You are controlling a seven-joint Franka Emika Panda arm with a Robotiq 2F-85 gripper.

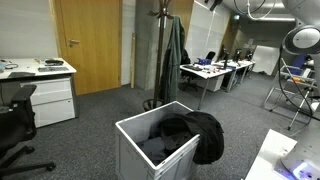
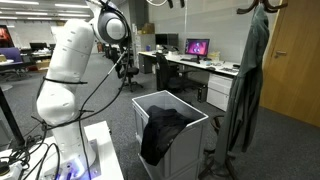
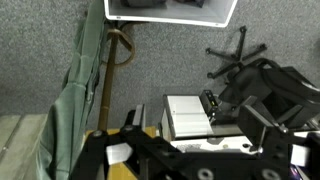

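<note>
My gripper shows at the bottom of the wrist view, its two dark fingers [image 3: 126,150] wide apart and nothing seen between them. It hangs high above the floor, only partly visible at the top edge of both exterior views. Black cloth [image 1: 208,138] lies in a light grey bin [image 1: 135,150] and drapes over its rim. In the second exterior view the same cloth [image 2: 165,130] spills over the bin's near side. A coat stand [image 1: 160,50] with a dark green garment [image 2: 246,85] stands beside the bin; the garment [image 3: 72,115] also hangs at left in the wrist view.
A white drawer unit [image 1: 52,100] and a black office chair [image 1: 15,125] stand at the left. Desks with monitors [image 2: 197,47] line the far side. The tall coat stand rises into the upper space near the arm. Carpet [image 1: 85,135] left of the bin is clear.
</note>
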